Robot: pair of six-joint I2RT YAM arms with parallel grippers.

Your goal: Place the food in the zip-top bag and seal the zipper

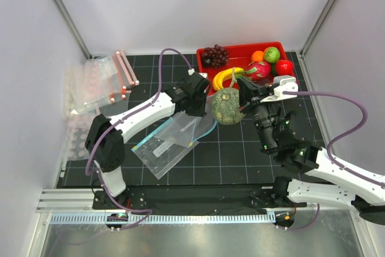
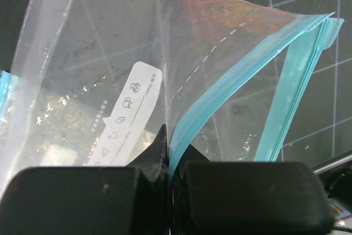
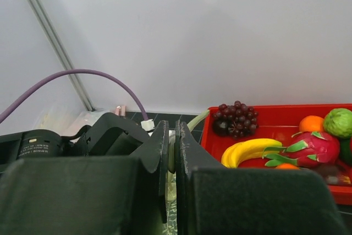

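A round, netted green melon (image 1: 227, 108) hangs by its pale stem (image 3: 197, 120) from my right gripper (image 1: 233, 83), which is shut on that stem. In the right wrist view the melon's body is mostly hidden behind the fingers. My left gripper is shut on the blue zip edge of a clear bag (image 2: 118, 37). This bag's mouth gapes, with two blue strips (image 2: 291, 94) apart on the right. From above, the held bag (image 1: 183, 127) hangs just left of the melon. No food shows inside it.
Another clear bag (image 1: 157, 153) lies flat beneath the held one. At the back right, a red tray (image 1: 243, 52) holds grapes (image 1: 215, 56), bananas (image 1: 225, 77) and several other fruits. Clear packets (image 1: 102, 82) lie at left. The front right of the mat is free.
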